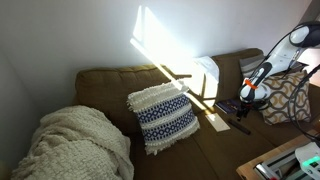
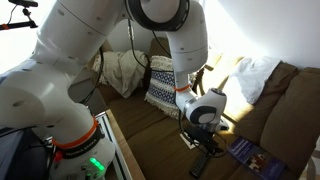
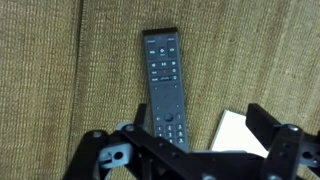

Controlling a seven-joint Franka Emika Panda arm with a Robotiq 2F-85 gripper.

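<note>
A black remote control lies on the brown couch seat, buttons up, in the wrist view. It also shows as a dark bar in exterior view 1 and below the arm in exterior view 2. My gripper is open above the seat, its fingers spread wide with nothing held. Between and ahead of the fingers lies the remote, nearer the left one; its lower end is partly hidden. A white flat card-like piece rests to the remote's right, close to the right finger.
A dark book or magazine lies on the seat beside the arm. A patterned pillow stands close to the arm, with a blue-and-white pillow and a cream blanket farther left. A wooden table edge is in front.
</note>
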